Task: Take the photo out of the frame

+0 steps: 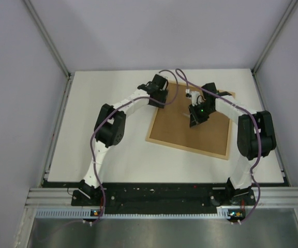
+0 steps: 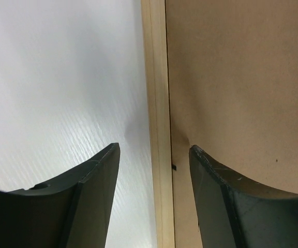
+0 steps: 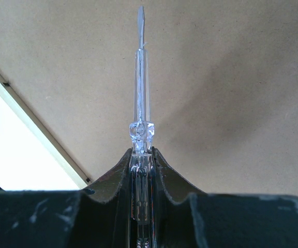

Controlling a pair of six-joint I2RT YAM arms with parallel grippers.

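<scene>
Lying back side up on the table, the picture frame (image 1: 186, 149) has a light wooden border (image 2: 158, 103) and a brown backing board (image 1: 175, 126). No photo shows. My left gripper is open, one finger on each side of the left border and apart from it. A small dark tab (image 2: 174, 167) pokes out where border meets board. My right gripper is shut on a clear screwdriver (image 3: 142, 93), whose flat metal blade points ahead over the brown board. Whether the blade touches the board I cannot tell.
More dark tabs (image 3: 88, 180) sit along the border in the right wrist view. The white table (image 1: 82, 139) is bare to the left of the frame and in front of it. Purple cables (image 1: 177, 88) loop above both arms.
</scene>
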